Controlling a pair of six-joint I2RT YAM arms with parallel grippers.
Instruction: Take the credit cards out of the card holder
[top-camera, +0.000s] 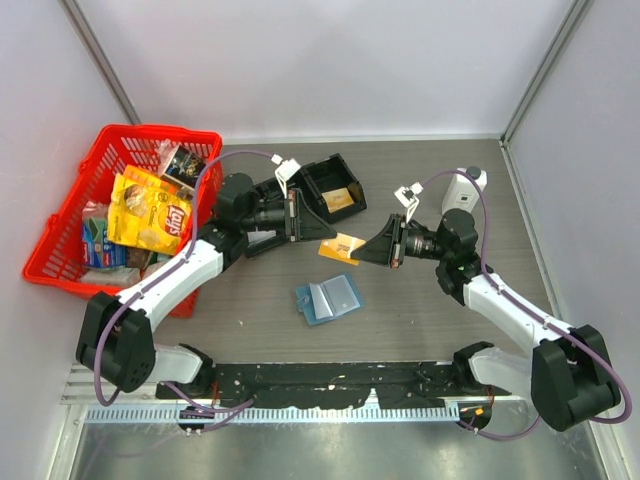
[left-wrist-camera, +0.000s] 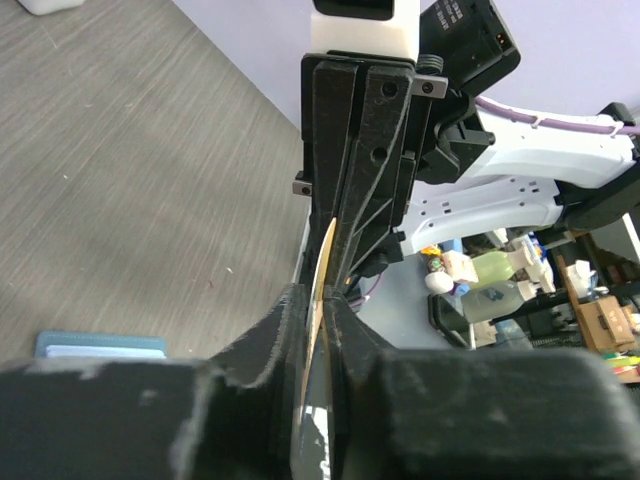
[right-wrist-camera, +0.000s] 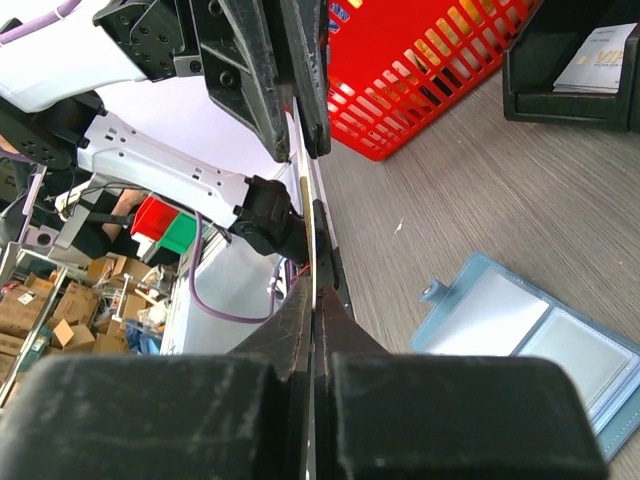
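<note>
One orange card (top-camera: 342, 247) hangs in the air between my two grippers. My left gripper (top-camera: 329, 233) is shut on its left end, and my right gripper (top-camera: 360, 254) is shut on the other end. Seen edge-on, the card (left-wrist-camera: 322, 265) runs in between my left fingers in the left wrist view. The right wrist view shows the thin card (right-wrist-camera: 308, 240) stretching from the right fingertips up to the left fingers. The blue card holder (top-camera: 330, 299) lies spread open on the table below, its clear pockets facing up.
Behind the left gripper stands a black divided box (top-camera: 334, 172) with an orange card or paper inside. A red basket (top-camera: 60, 240) full of packets fills the left side. A white bottle-like object (top-camera: 463, 190) stands at right; table around the holder is clear.
</note>
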